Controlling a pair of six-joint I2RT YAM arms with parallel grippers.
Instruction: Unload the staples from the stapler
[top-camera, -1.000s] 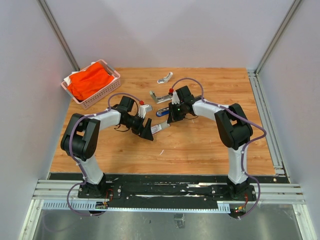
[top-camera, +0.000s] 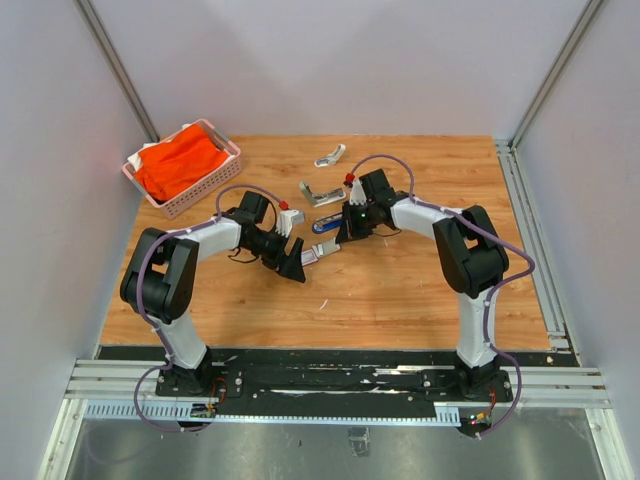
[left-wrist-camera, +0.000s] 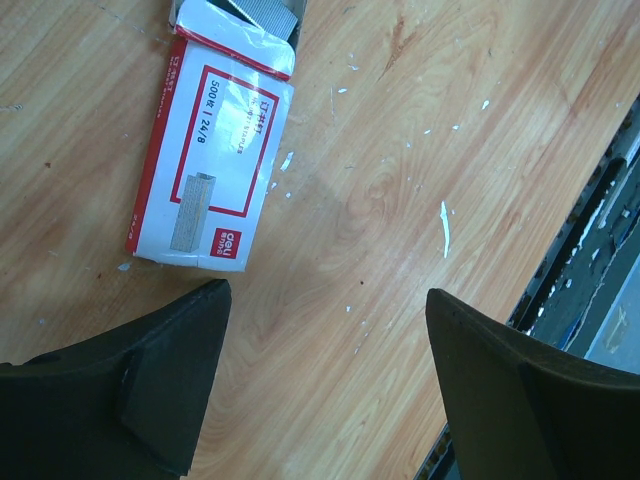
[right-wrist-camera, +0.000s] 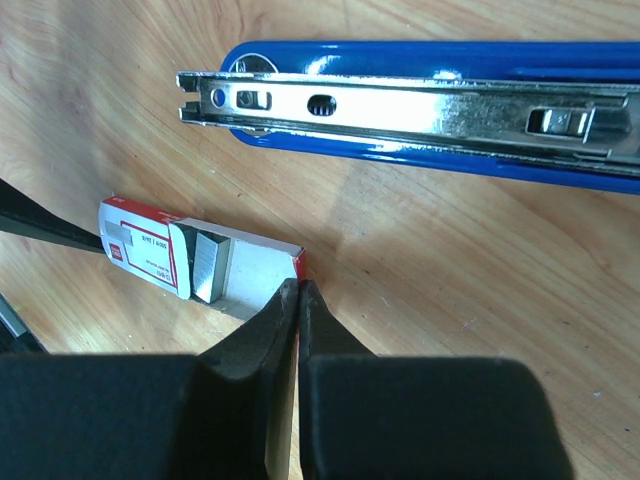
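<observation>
A blue stapler (right-wrist-camera: 420, 150) lies with its metal channel upward, above my right gripper in the right wrist view. That gripper is shut, its tips at the end of the open tray of a small staple box (right-wrist-camera: 250, 265); whether anything is between them is hidden. A staple strip (right-wrist-camera: 208, 268) sits in the box. My left gripper stands part open just beside the box's closed end (left-wrist-camera: 210, 160), with nothing visible between its fingers.
A pink basket (top-camera: 200, 190) with orange cloth stands back left. Other stapler-like pieces (top-camera: 328, 158) lie behind the arms. The front of the table (top-camera: 380, 310) is mostly clear.
My right arm has shifted slightly right since a second ago, and the staple box appears to have shifted a little with it. The left arm is nearly still.
</observation>
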